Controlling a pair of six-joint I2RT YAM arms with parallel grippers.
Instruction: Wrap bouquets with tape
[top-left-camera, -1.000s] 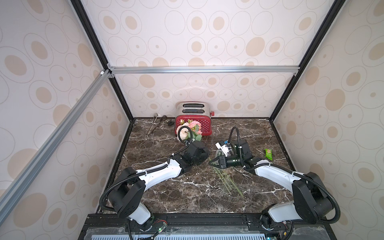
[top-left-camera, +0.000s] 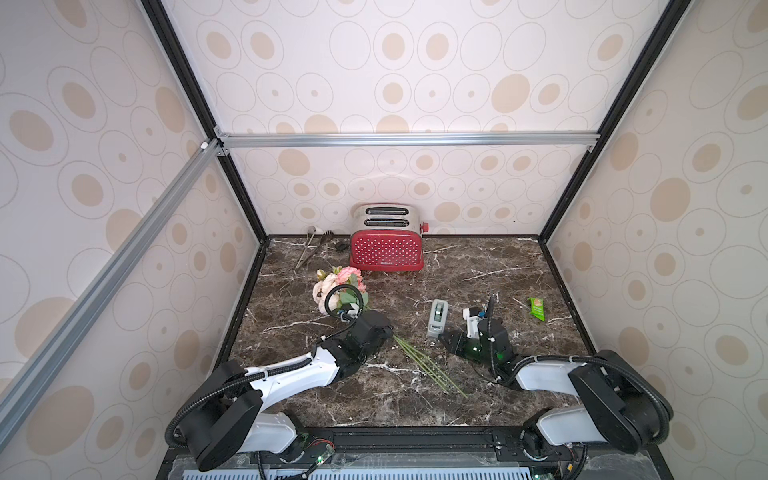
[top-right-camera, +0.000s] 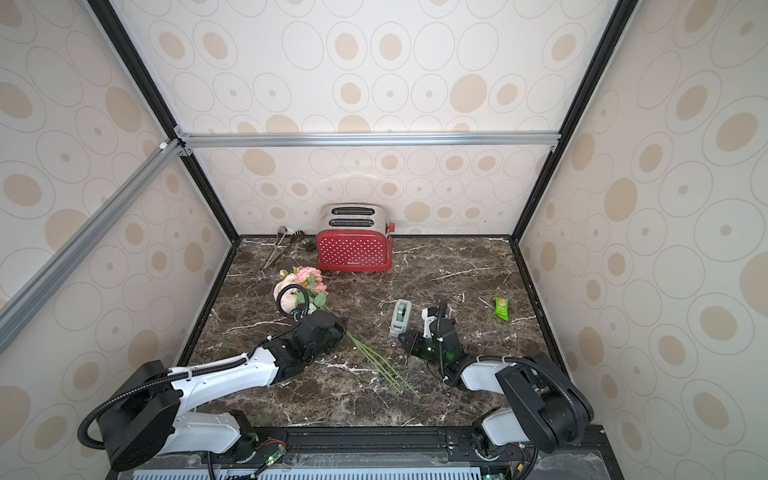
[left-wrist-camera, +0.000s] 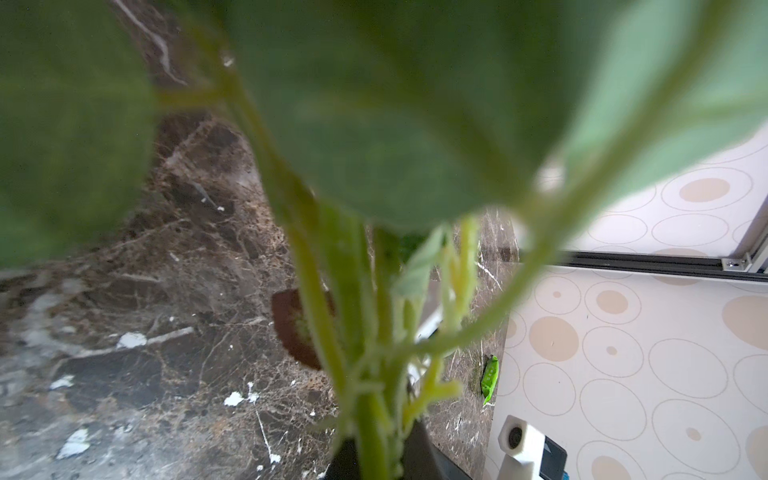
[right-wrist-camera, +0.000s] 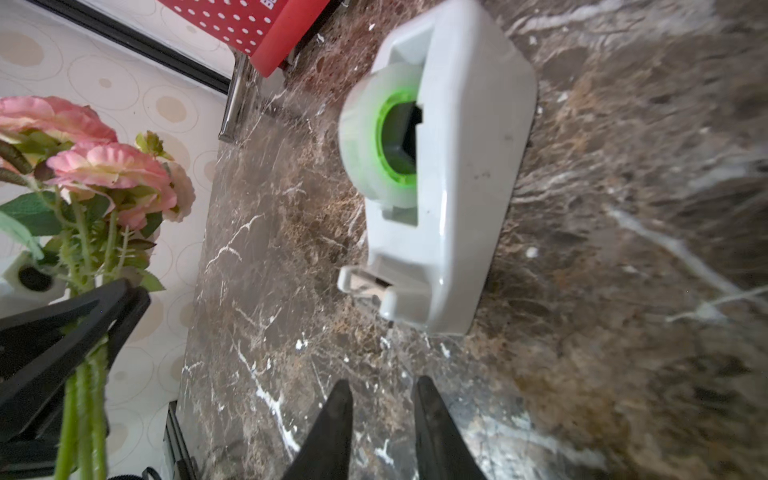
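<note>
A bouquet (top-left-camera: 326, 294) of pink and cream flowers leans out to the left of my left gripper. That gripper is shut on the green stems (right-wrist-camera: 84, 416), whose lower ends fan out toward the front. From the left wrist, large leaves (left-wrist-camera: 416, 104) cover much of the view. The white tape dispenser (right-wrist-camera: 472, 152) stands on the counter, its roll (right-wrist-camera: 376, 136) with a green core in place. Just in front of the cutter end, my right gripper is part open, nothing visible between its fingers. Whether tape is on the stems cannot be made out.
A red toaster (top-left-camera: 386, 249) stands against the back wall, with utensils (top-left-camera: 305, 248) to its left. A small green packet (top-left-camera: 537, 309) lies at the right. Marble counter (top-left-camera: 480, 260) is clear between toaster and packet.
My left gripper has carried the bouquet left and toward the front. My right gripper has moved away from the stems, down toward the front of the dispenser, leaving the dispenser uncovered.
</note>
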